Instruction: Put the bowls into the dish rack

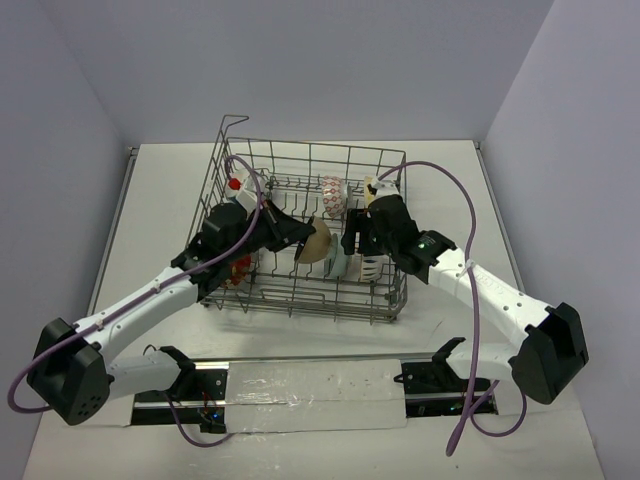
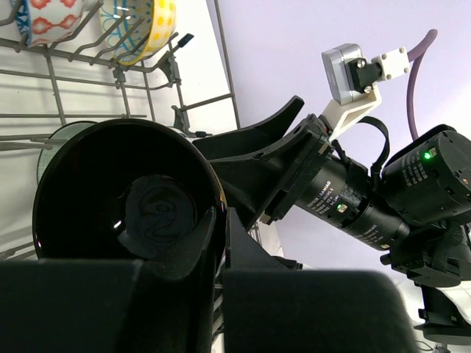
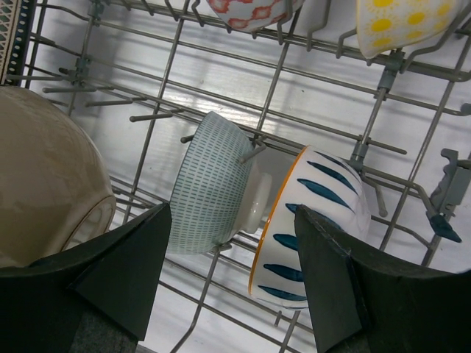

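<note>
My left gripper point(image 1: 305, 231) is shut on the rim of a brown bowl point(image 1: 315, 243), tilted on its side above the rack; the black inside of the brown bowl point(image 2: 96, 191) shows in the left wrist view. Beside it a pale green patterned bowl point(image 3: 210, 187) stands on edge among the tines of the dish rack point(image 3: 165, 77). Right of that leans a white bowl with blue leaf marks point(image 3: 302, 228). My right gripper is open over these two bowls, its fingers apart. Whether a finger touches either bowl I cannot tell.
Farther back in the rack are a red-patterned bowl point(image 1: 335, 196) and a yellow-dotted bowl point(image 3: 401, 22). A red bowl point(image 1: 240, 268) sits at the rack's left, partly under my left arm. Both grippers are close together mid-rack. The counter point(image 1: 450, 190) right of the rack is bare.
</note>
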